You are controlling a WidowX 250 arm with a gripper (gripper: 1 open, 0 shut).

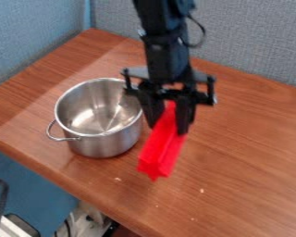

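The black gripper [170, 98] is shut on a long red object [163, 146], which hangs below it just right of a steel pot [99, 137]. The pot has side handles and stands on the wooden table [237, 176]; its inside looks empty.
The table's right half is clear. The left edge drops to a blue floor with cables at the lower left. Grey-blue padded walls border the back and left.
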